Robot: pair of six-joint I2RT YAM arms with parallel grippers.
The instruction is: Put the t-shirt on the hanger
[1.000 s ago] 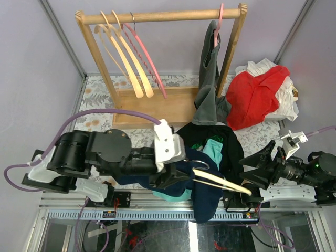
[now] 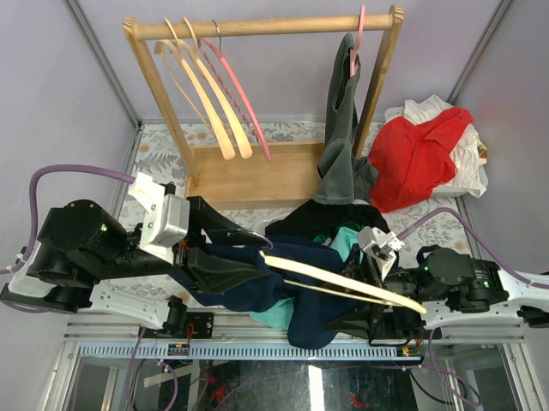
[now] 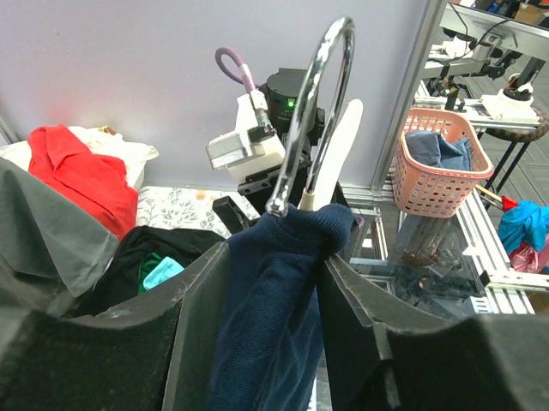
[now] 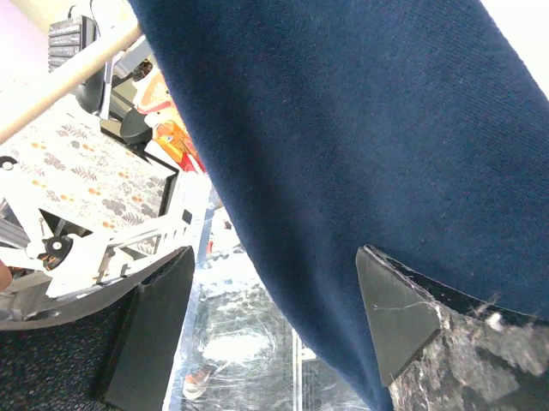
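Note:
A navy shirt [image 2: 310,324] lies bunched in the front middle. The wooden hanger [image 2: 343,282] slants over it, its metal hook [image 3: 333,51] rising in the left wrist view where navy cloth wraps the hanger's neck. My left gripper has its fingers apart, with a fold of the shirt [image 3: 273,317] between or just beyond them. My right gripper stands open at the hanger's right part, and shirt cloth [image 4: 369,154] spreads across that view behind its right finger. How far the hanger reaches inside the shirt is hidden.
Behind stands a wooden rack [image 2: 274,26] with several hangers on its left and a grey garment [image 2: 343,111] on its right. Red cloth [image 2: 420,158] lies on white cloth at right; black clothing [image 2: 317,220] lies before the rack.
My left gripper has moved left, its fingers showing spread. The right gripper came in from the right to the hanger. The hanger's left end shifted left and rose.

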